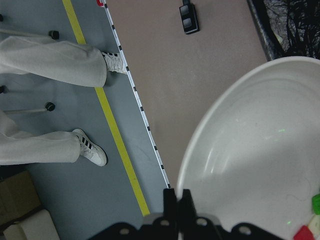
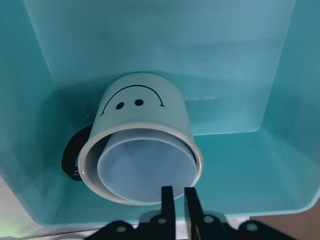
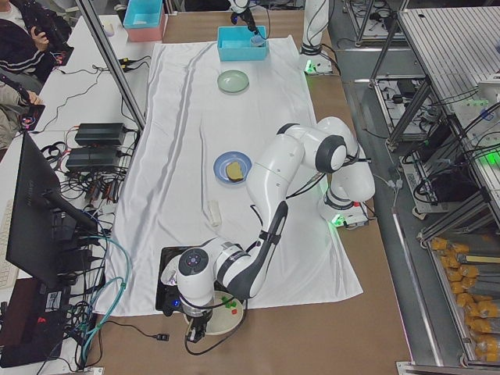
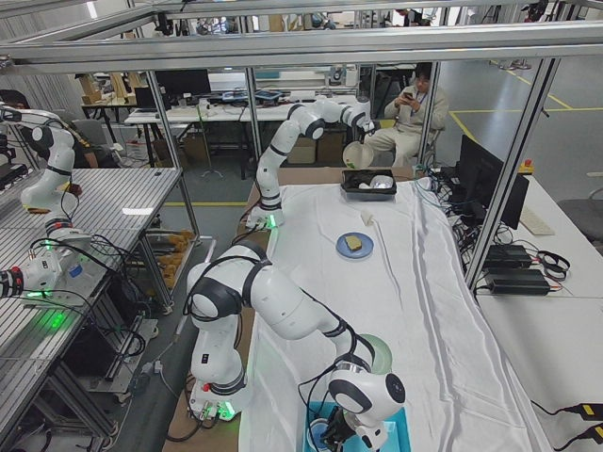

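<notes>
My left gripper is shut on the rim of a white bowl (image 1: 250,145), with small green, cream and red pieces inside it; it hangs over the table edge beside a black tray (image 3: 168,266). My right gripper is slightly parted above the teal bin (image 4: 399,433), at the opening of a smiley mug (image 2: 140,100) with a light-blue cup (image 2: 142,167) nested inside. Whether anything is between its fingertips is unclear; none shows.
A blue plate (image 3: 221,168) with a yellow sponge (image 3: 234,173) and a green plate (image 3: 233,81) lie on the white cloth. A monitor and cables line one side.
</notes>
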